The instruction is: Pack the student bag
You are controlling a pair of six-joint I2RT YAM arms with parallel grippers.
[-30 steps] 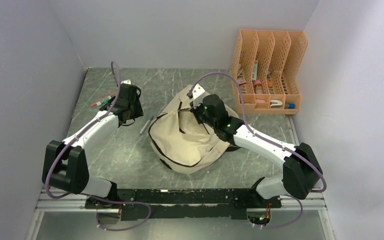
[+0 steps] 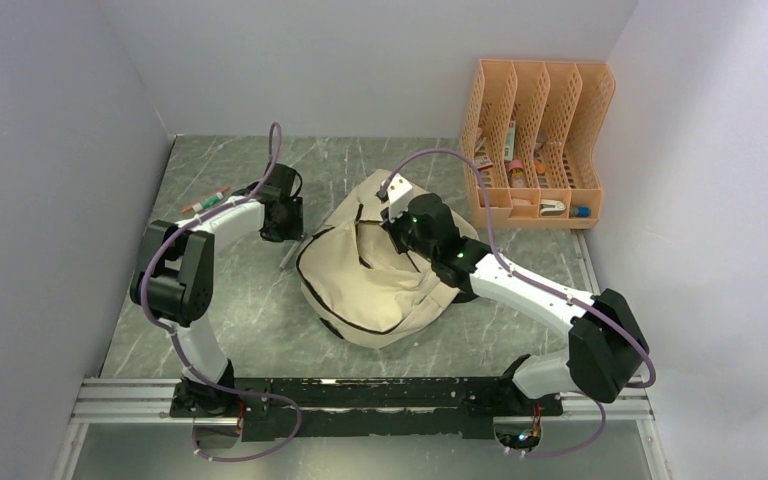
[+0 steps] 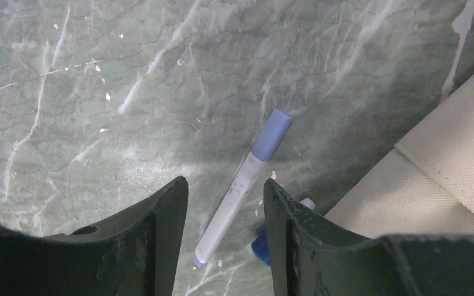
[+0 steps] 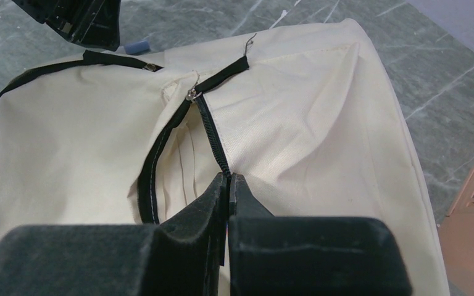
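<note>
A cream bag (image 2: 355,290) with black zips lies in the middle of the table, its mouth partly open. My right gripper is shut on the black zip edge (image 4: 210,126) of the bag's opening. Left of the bag, a white marker with a blue-violet cap (image 3: 237,190) lies flat on the table. Over it stands my left gripper, open, its fingers on either side of the marker's line with nothing held. A dark blue object with a pale tip (image 3: 261,248) lies partly hidden behind the left gripper's right finger.
Red and green markers (image 2: 206,200) lie behind the left arm. An orange organizer (image 2: 550,222) with several small items stands at the back right. The table's front left is clear.
My left gripper has moved right, over to the marker beside the bag. The right arm and the bag have stayed in place.
</note>
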